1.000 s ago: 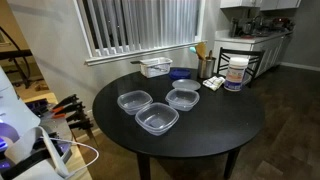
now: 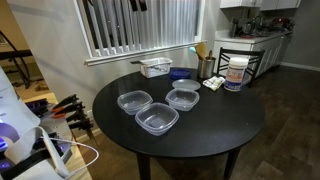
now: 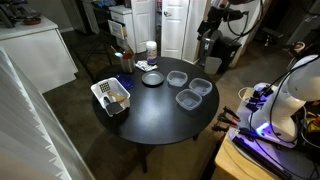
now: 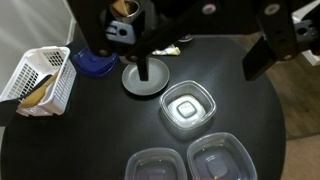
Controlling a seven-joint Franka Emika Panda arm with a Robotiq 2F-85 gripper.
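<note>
Three clear square containers stand empty on the black round table (image 2: 210, 135): a left one (image 2: 134, 103), a front one (image 2: 157, 120) and a back one (image 2: 183, 101). A grey plate (image 4: 146, 77) lies behind them, clear of the containers in the wrist view. High over the table, my gripper is open, its dark fingers (image 4: 256, 62) wide apart with nothing between them. Three containers show below the gap in the wrist view. Only the arm's dark lower end shows at the top of exterior view 1.
A white basket (image 3: 110, 98) with items inside stands at the table's side, near a blue bowl (image 4: 95, 62). A utensil holder (image 2: 207, 68), a cloth (image 2: 213, 82) and a white tub (image 2: 236, 73) line the back. The table's front right is clear.
Dark parts of the arm and gripper have come into the top of exterior view 1, where none showed before. The containers and other tabletop things have stayed put.
</note>
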